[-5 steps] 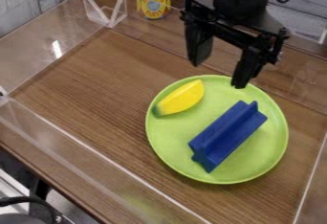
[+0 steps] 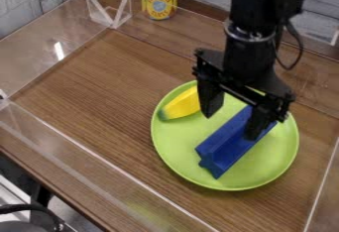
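Observation:
The black gripper (image 2: 241,95) hangs over a green plate (image 2: 273,158) in the camera view, its fingers spread open around the upper part of a blue block (image 2: 228,144), which lies diagonally on the plate's right half. A yellow banana-like object (image 2: 180,104) lies at the plate's upper left, beside the left finger and partly behind it. Whether the fingers touch the block cannot be told.
A yellow can (image 2: 159,2) stands at the back. A clear, V-shaped plastic stand (image 2: 114,12) is at the upper left. The wooden table (image 2: 82,92) left of the plate is clear.
The gripper has come down and forward from above the back of the plate to over the blue block. The objects on the plate show no clear movement.

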